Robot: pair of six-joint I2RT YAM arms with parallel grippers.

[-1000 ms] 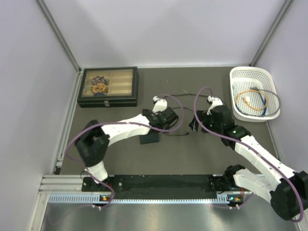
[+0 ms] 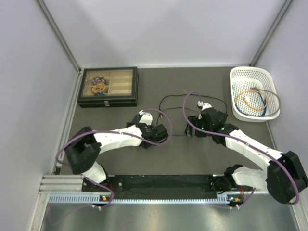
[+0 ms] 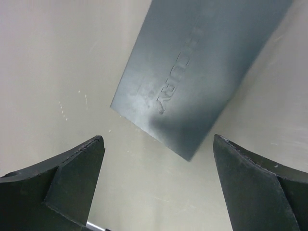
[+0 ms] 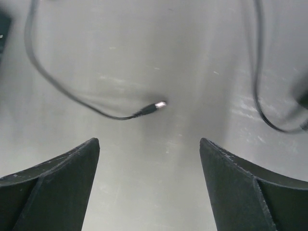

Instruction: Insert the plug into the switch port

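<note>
My left gripper stands open above a flat dark device (image 3: 183, 67) with embossed lettering, seen in the left wrist view; in the top view the arm covers most of it. A black cable ending in a small plug (image 4: 153, 107) with a metal tip lies on the table in the right wrist view. My right gripper hangs open over the table just beside that plug, nothing between its fingers. Whether the device has ports cannot be told from here.
A compartment box (image 2: 108, 101) sits at the back left, a white basket (image 2: 255, 114) of cables at the back right. Another cable (image 4: 260, 57) lies at the right in the right wrist view. The table's front middle (image 2: 178, 159) is clear.
My left gripper has moved leftward in the top view, over the dark device. My right gripper has shifted slightly left.
</note>
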